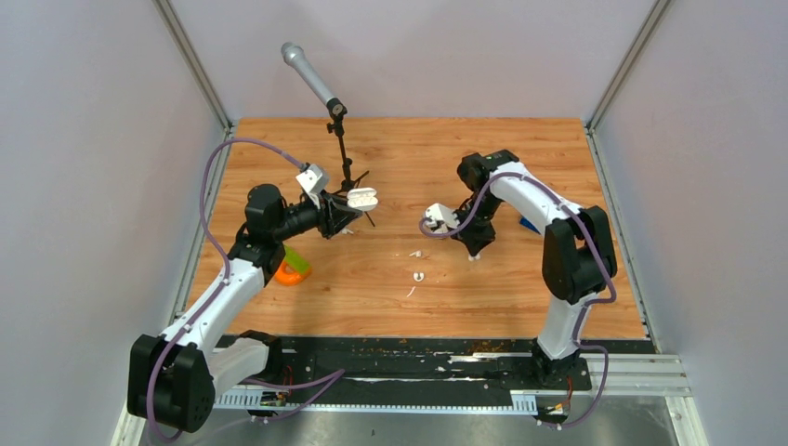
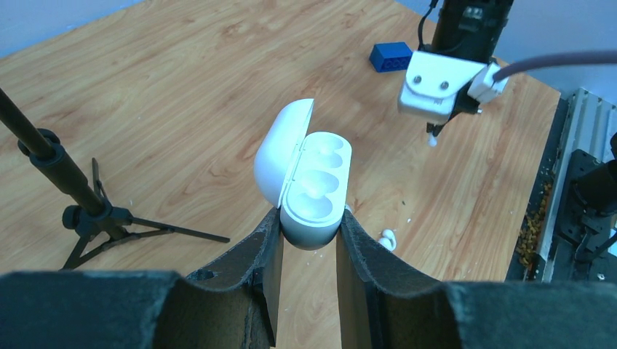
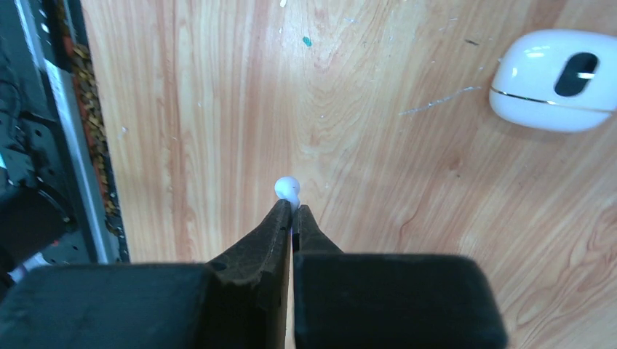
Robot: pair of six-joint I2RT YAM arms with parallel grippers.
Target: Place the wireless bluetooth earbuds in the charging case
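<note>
In the left wrist view, my left gripper is shut on a white charging case (image 2: 315, 182). Its lid stands open, and the rounded hollows inside show no earbuds. From above, that case (image 1: 362, 199) appears held over the table's left half. My right gripper is shut on a small white earbud (image 3: 288, 190); the rounded head pokes out past the fingertips and the rest is mostly hidden. It hangs above the wood, right of centre in the top view. Another small white piece (image 2: 388, 239) lies on the table.
A closed white case with a dark oval (image 3: 556, 80) sits near my right gripper. A black stand (image 2: 102, 218) is beside the left arm. An orange ring (image 1: 292, 276) lies at left, and a blue block (image 2: 391, 57) at far right. The front middle is mostly clear.
</note>
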